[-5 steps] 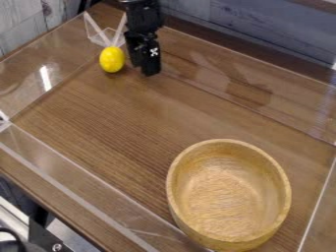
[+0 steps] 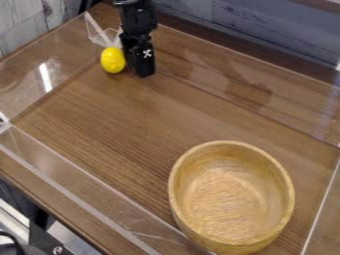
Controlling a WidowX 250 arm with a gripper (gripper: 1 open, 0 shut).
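Note:
A black gripper (image 2: 133,62) reaches down at the upper left of the table, just right of a yellow object (image 2: 113,61), close against it or nearly so. I cannot tell whether its fingers hold anything. A translucent, crumpled item (image 2: 105,32) lies behind the yellow object, partly hidden by the arm.
An empty tan round bowl (image 2: 232,195) sits at the lower right. The wooden table (image 2: 133,129) is otherwise clear across the middle and right. A wall (image 2: 265,25) borders the back.
The gripper has moved a little down and to the left, closer to the yellow object. The bowl has not moved.

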